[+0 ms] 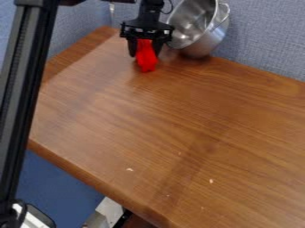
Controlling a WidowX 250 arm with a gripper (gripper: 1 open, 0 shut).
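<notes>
My black gripper (146,41) is at the back of the wooden table, shut on a red object (146,59) that hangs below its fingers or rests on the tabletop; I cannot tell which. Just right of the gripper a shiny metal bowl or pot (205,32) leans tilted against the grey fabric wall, close to the gripper.
The wooden tabletop (202,142) is clear across the middle and front. A grey padded wall (268,44) runs along the back. A black rail (24,98) stands at the left, beside the table's edge.
</notes>
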